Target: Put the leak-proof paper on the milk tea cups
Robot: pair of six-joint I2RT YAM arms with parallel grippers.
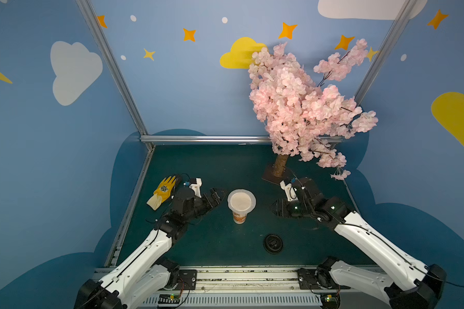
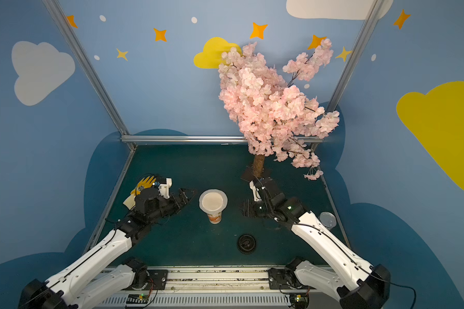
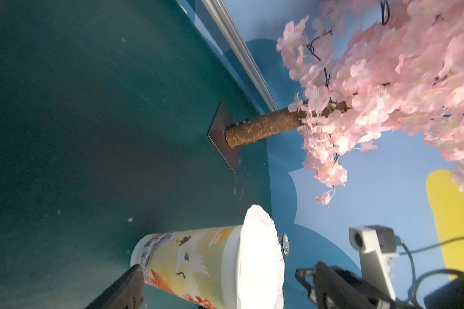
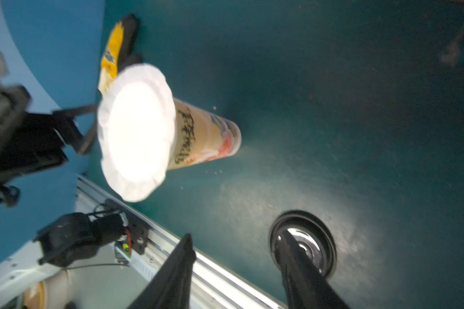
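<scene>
The milk tea cup [image 1: 239, 216] stands upright mid-table. A white paper disc with crimped edge covers its top and also shows edge-on in the left wrist view [image 3: 258, 262]. My left gripper [image 1: 216, 196] stands open just left of the cup, its fingers apart and empty, the cup beyond them. My right gripper is right of the cup, fingers apart with nothing between them. A black lid [image 1: 273, 243] lies on the table in front, right of the cup.
A cherry blossom tree [image 1: 280, 165] stands behind, at the right. A yellow glove [image 1: 159, 194] lies at the left. A round container with a silvery top is by the right edge. The back left of the table is clear.
</scene>
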